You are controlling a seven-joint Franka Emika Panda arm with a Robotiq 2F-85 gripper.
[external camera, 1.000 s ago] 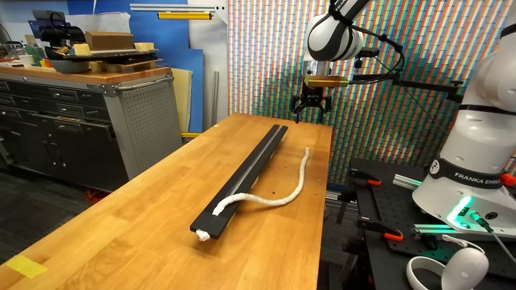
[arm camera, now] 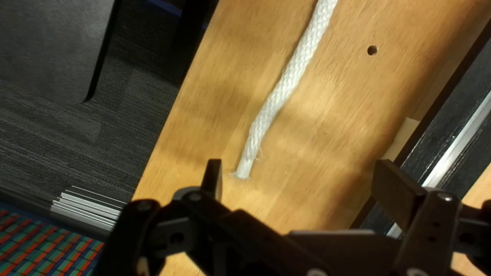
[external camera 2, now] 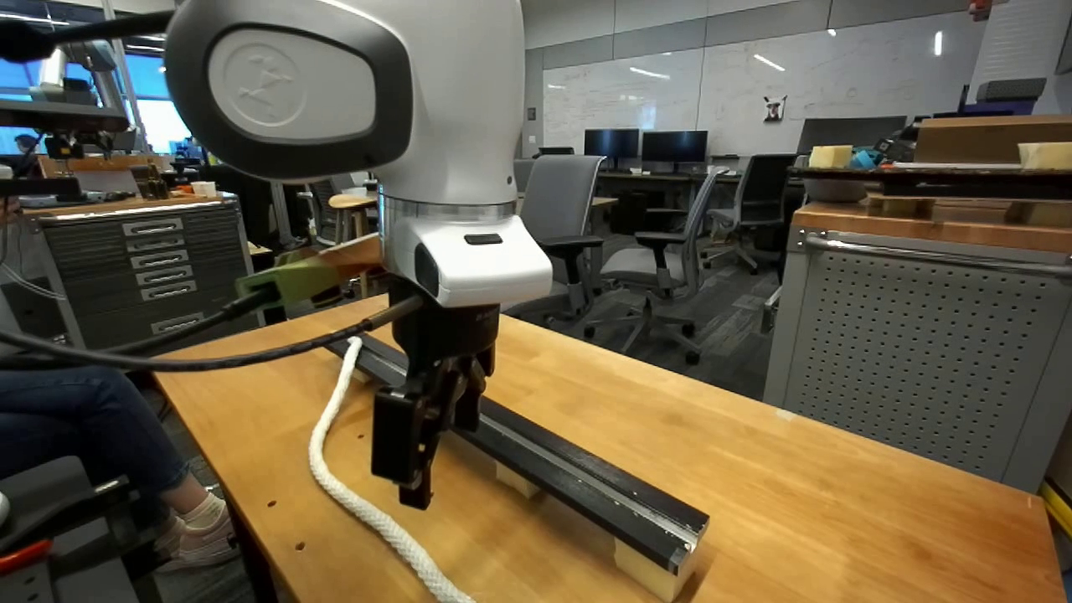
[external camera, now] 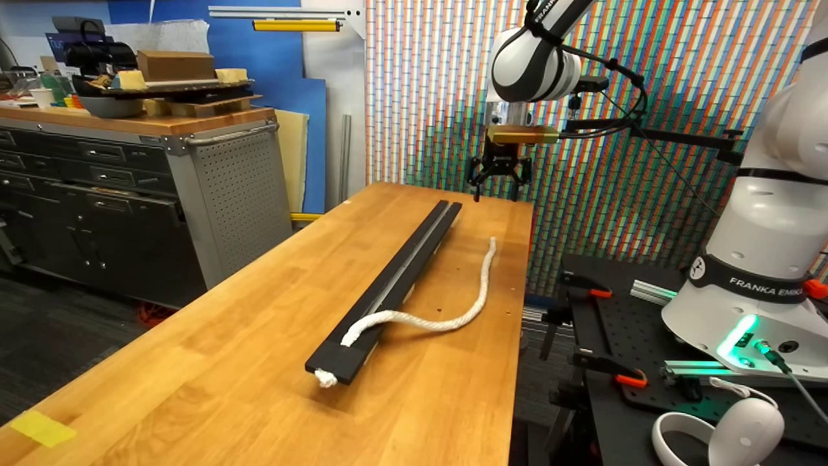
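A white braided rope (external camera: 446,323) curves over the wooden table, its near part lying across a long black channel (external camera: 403,283) with a pale groove. A frayed white end (external camera: 326,378) pokes out at the channel's near tip. In the wrist view, the loose end of the rope (arm camera: 267,115) lies flat on the wood, ahead of my fingers and closer to the left one. My gripper (external camera: 497,190) hangs above the table's far end, pointing down. It is open, its fingers (arm camera: 212,179) wide apart with nothing between them.
The channel rests on pale blocks (external camera 2: 648,573) that lift it off the table (external camera: 256,334). The table's edge drops away close beside the rope's loose end. Left of the channel the tabletop is clear, apart from yellow tape (external camera: 43,428).
My gripper is slightly lower than a second ago, still open. The rope and the channel have not moved.
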